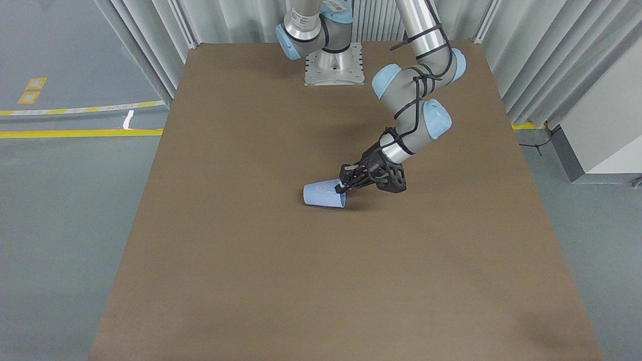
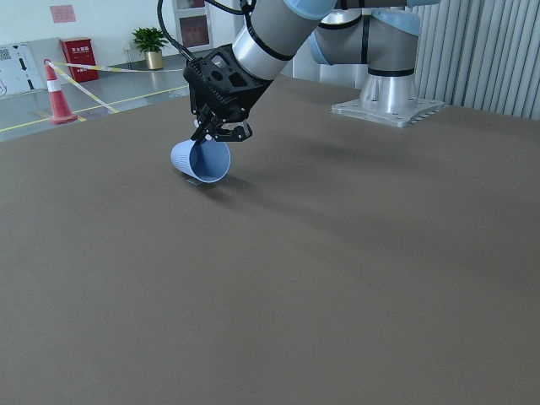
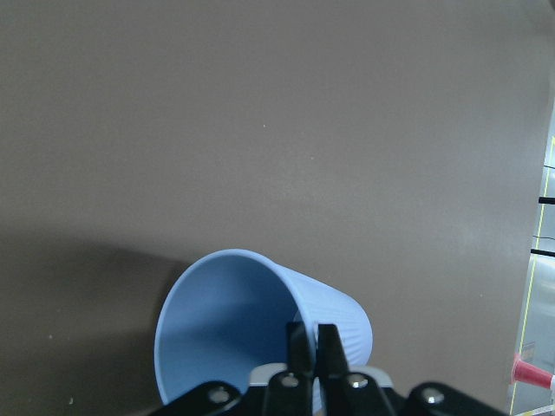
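Observation:
A light blue plastic cup (image 1: 319, 193) (image 2: 184, 159) (image 3: 227, 321) lies on its side on the brown table (image 1: 313, 271), its opening toward my arm. My black gripper (image 1: 340, 186) (image 2: 199, 138) is at the upper rim of the cup's mouth. In the wrist view its two fingers are close together on the rim, one inside the cup and the other outside, with the cup wall between them.
The white arm base (image 1: 333, 77) (image 2: 388, 108) stands at the back of the table. The table is otherwise bare, with wide free room around the cup. Its edges drop to a grey floor at both sides.

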